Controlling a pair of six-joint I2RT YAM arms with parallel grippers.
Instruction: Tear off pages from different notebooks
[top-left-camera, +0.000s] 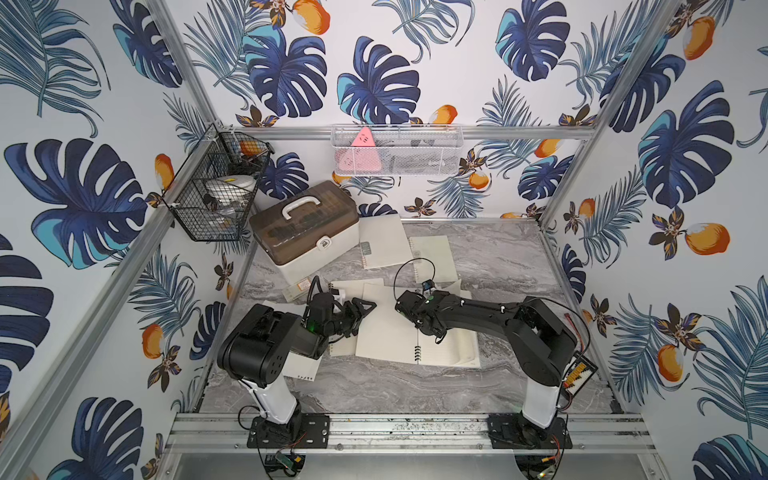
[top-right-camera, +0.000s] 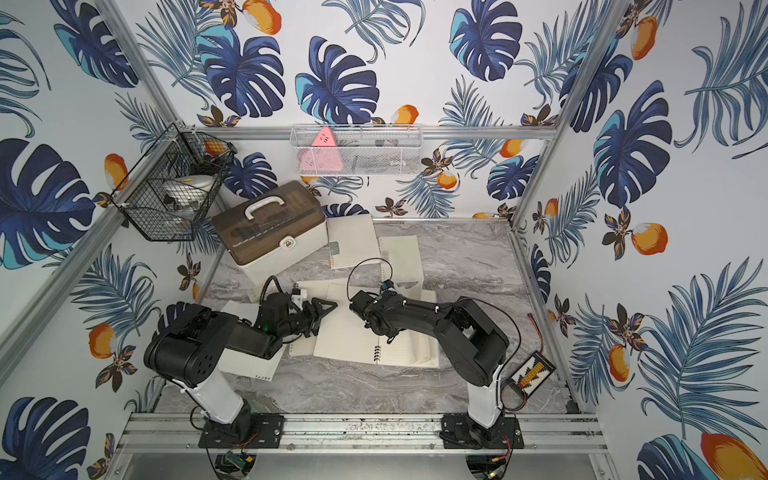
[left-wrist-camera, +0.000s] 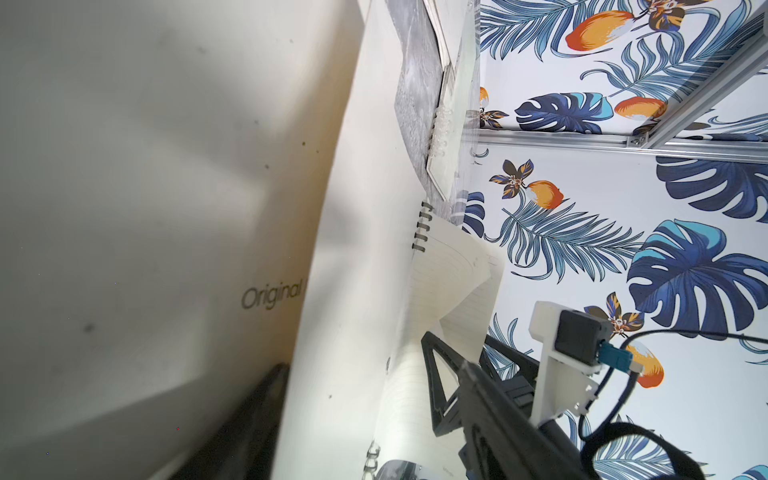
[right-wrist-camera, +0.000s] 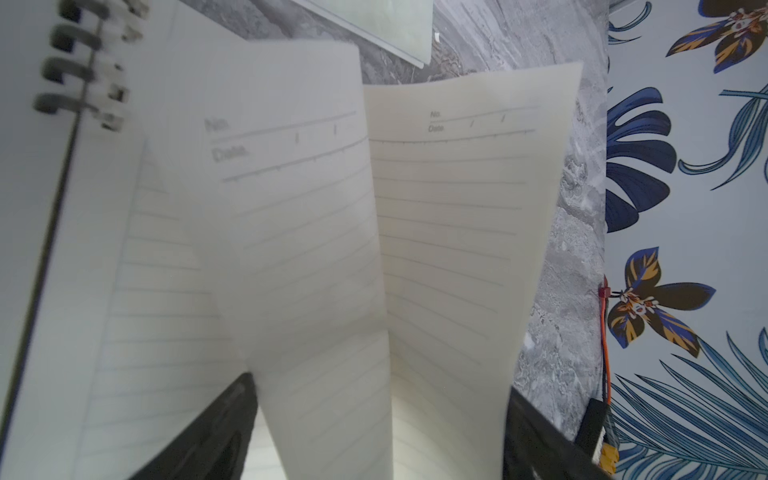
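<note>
An open spiral notebook (top-left-camera: 384, 336) lies in the middle of the table. My left gripper (top-left-camera: 360, 310) is at its left part; in the left wrist view a raised white sheet (left-wrist-camera: 344, 304) stands between its fingers, over a page printed "Original". The fingers are apart; whether they press the sheet I cannot tell. My right gripper is open over the notebook's right half, around lifted lined pages (right-wrist-camera: 456, 208) that curl up between its fingers beside the black spiral binding (right-wrist-camera: 68, 68).
A brown-lidded box (top-left-camera: 304, 232) stands back left, with two notebooks (top-left-camera: 384, 240) beside it. A wire basket (top-left-camera: 216, 200) hangs on the left wall, a white mesh basket (top-left-camera: 424, 152) on the back rail. Bare table lies at the back right (top-left-camera: 504, 248).
</note>
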